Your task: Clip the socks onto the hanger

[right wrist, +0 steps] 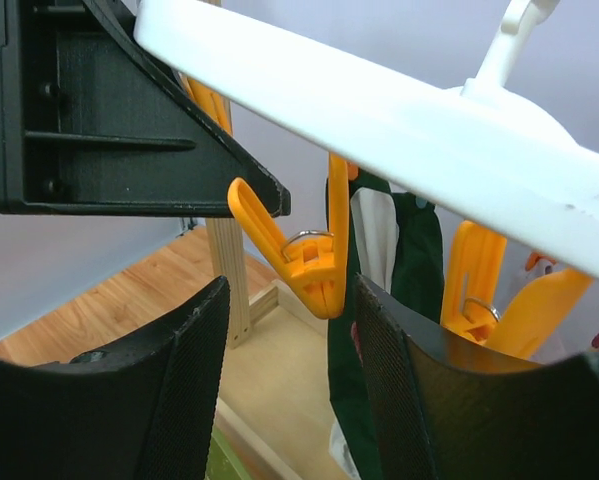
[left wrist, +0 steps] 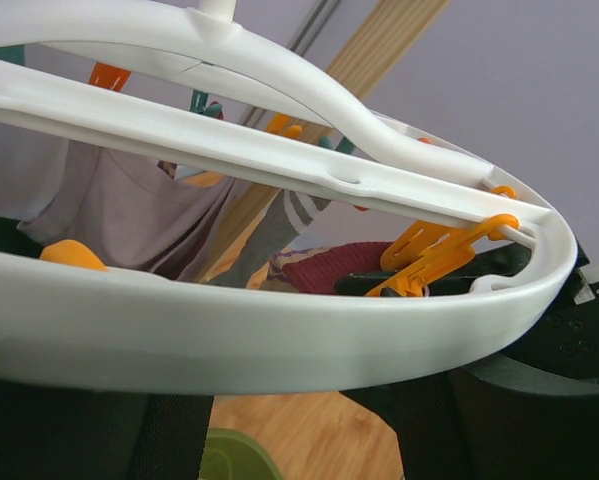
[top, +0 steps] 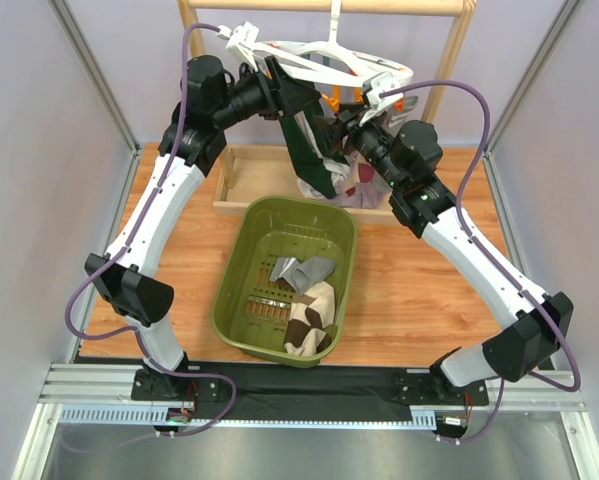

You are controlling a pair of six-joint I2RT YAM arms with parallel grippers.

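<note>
A white oval hanger [top: 309, 55] with orange clips hangs from the wooden rack. My left gripper is at its front rim, fingers apart, with the rim across the view above them. My right gripper is open just below an orange clip [right wrist: 314, 265], whose base sits between and above the fingertips. Dark green cloth [right wrist: 389, 260] and lilac cloth [left wrist: 139, 210] hang beneath the hanger. Grey socks [top: 304, 272] and a cream-brown sock [top: 309, 330] lie in the green bin.
The green bin [top: 229, 310] stands on the wooden floor below both arms. The rack [top: 444, 60] frames the hanger at the back. Floor is clear either side of the bin.
</note>
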